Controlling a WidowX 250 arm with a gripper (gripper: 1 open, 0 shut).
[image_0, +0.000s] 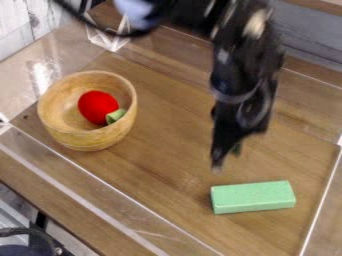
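Note:
A green rectangular block (253, 197) lies at the lower right of the wooden board, with bare surface around it. My gripper (222, 152) hangs blurred above and to the upper left of the block, apart from it; whether it is open or shut is unclear. A wooden bowl (64, 113) at the left holds a red round object (96, 105) and a small green piece (115, 116).
The middle of the board (147, 180) is clear. A wall runs along the back, and a clear angular object stands at the top left. Dark cables show at the lower left corner.

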